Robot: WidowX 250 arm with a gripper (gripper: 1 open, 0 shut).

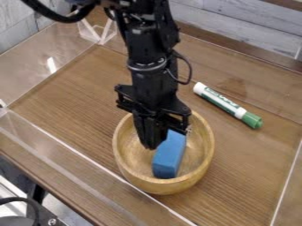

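My black gripper (148,132) is lowered into a round tan bowl (130,172) on the wooden table, with its tip beside a blue rectangular block (168,159) that rests in the bowl's right part. The fingers are largely dark against the bowl, and nothing shows held between them; the block lies on the bowl's floor.
A green and white tube (227,104) lies on the table right of the arm, behind the bowl. The wooden table (65,97) is clear on the left. A white wall and edge border the back left.
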